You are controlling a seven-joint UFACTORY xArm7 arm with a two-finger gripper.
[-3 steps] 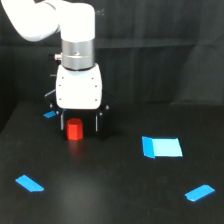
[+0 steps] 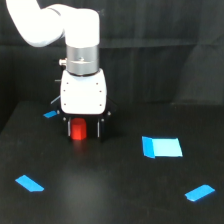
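A small red block (image 2: pixel 78 128) stands on the dark table, left of centre in the camera view. Pointing down from the white arm, my gripper (image 2: pixel 84 129) has its dark fingers low around the block. The left finger lies close against the block's left side; whether it touches is hard to tell. Between the block and the right finger a dark gap shows, so the gripper is open.
On the right lies a light blue piece (image 2: pixel 167 147) with a brighter blue strip (image 2: pixel 148 147) at its left. Blue tape marks the table at front left (image 2: pixel 29 183) and front right (image 2: pixel 200 192). Bare table lies between them.
My gripper has come down and a little to the right, and its fingers are now lower around the red block. The block appears slightly farther right. The blue pieces are unmoved.
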